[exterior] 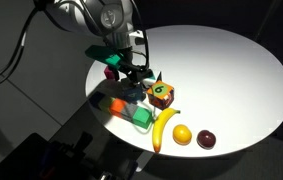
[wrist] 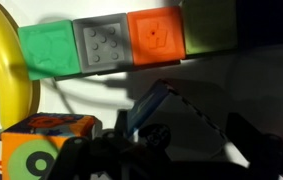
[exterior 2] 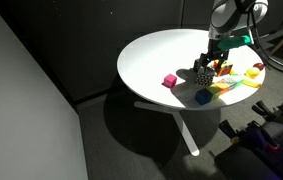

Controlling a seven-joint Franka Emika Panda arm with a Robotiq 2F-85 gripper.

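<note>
My gripper hangs open over the table, its two fingers apart in the wrist view. Under and between them lies a dark object (wrist: 161, 128) with a bluish edge; its full shape is hidden. A row of blocks runs just beyond it: a green block (wrist: 49, 49), a grey studded block (wrist: 104, 43), an orange block (wrist: 155, 37), an olive block (wrist: 209, 24) and a dark block (wrist: 264, 20). The orange patterned cube (exterior: 161, 95) stands close beside the gripper (exterior: 137, 78) in exterior view 1.
A banana (exterior: 163, 129), an orange (exterior: 182, 134) and a dark red round fruit (exterior: 206, 139) lie near the table's front edge. A pink cube (exterior 2: 170, 80) sits apart from the row. Much of the white table (exterior: 241, 85) is bare.
</note>
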